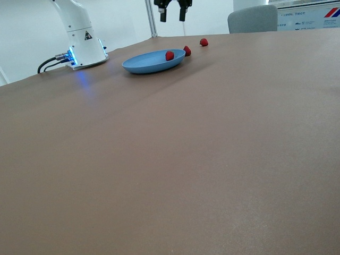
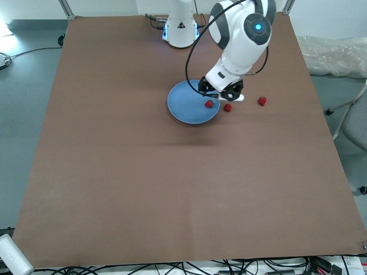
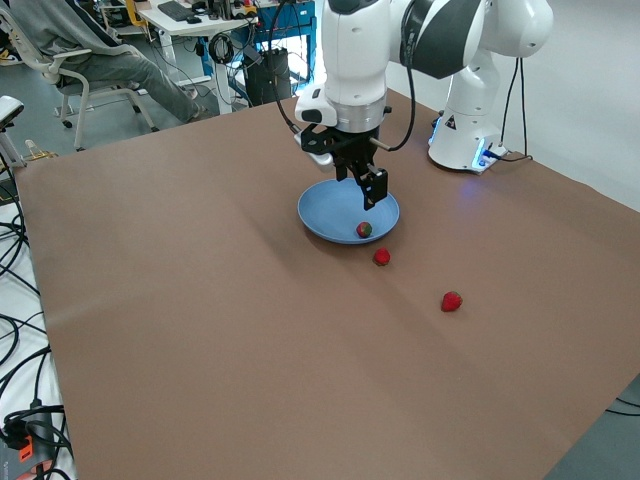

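Note:
A blue plate [image 2: 183, 106] [image 1: 142, 65] [image 3: 330, 215] holds one strawberry [image 2: 209, 104] [image 1: 169, 56] [image 3: 364, 229]. Two more strawberries lie on the brown table beside it, one [image 2: 227, 107] [image 1: 187, 51] [image 3: 382, 257] near the rim, the other [image 2: 262, 101] [image 1: 204, 42] [image 3: 450, 301] farther out. My black gripper [image 1: 172, 19] [image 3: 358, 190] hangs above the plate. In the top view its two fingers stand apart with nothing between them.
The arm's base [image 2: 178, 31] [image 1: 87, 50] stands at the table's back edge. Most of the table [image 2: 183, 189] is bare. A grey chair [image 1: 252, 21] stands beyond the edge.

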